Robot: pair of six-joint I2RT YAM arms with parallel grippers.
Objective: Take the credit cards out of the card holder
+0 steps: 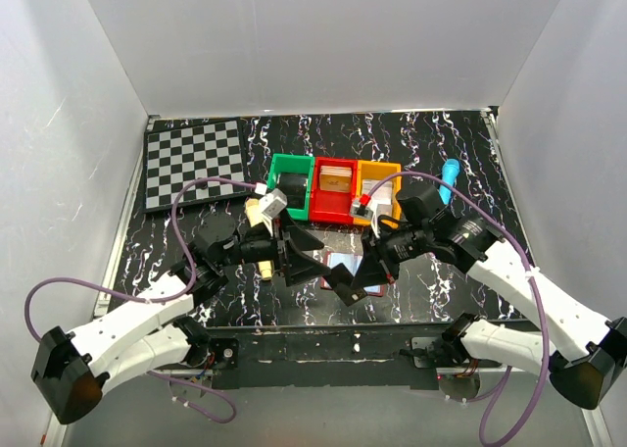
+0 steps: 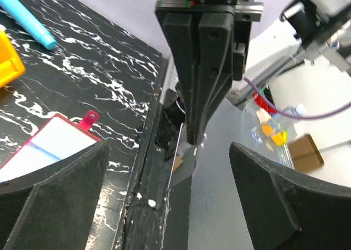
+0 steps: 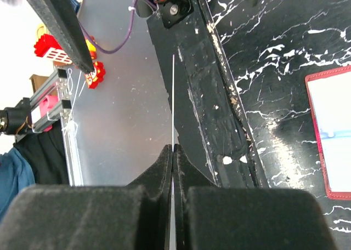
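A dark card [image 1: 345, 283] is pinched in my right gripper [image 1: 364, 282], which is shut on it. In the right wrist view the card [image 3: 173, 96] appears edge-on as a thin line between the closed fingers. My left gripper [image 1: 324, 257] is open beside the card, nothing held between its fingers. From the left wrist, the right gripper's tips and the card's thin edge [image 2: 174, 168] show in the gap. The open card holder [image 1: 335, 261], red-edged with clear sleeves, lies on the table below, partly covered by the arms.
Green [image 1: 278, 163], red [image 1: 320, 208] and yellow [image 1: 394, 168] bins stand behind, holding cards. A checkered board [image 1: 196, 161] lies back left, a tan roll [image 1: 257, 212] left of the bins, a blue object [image 1: 450, 177] at the right. The table's front edge is close.
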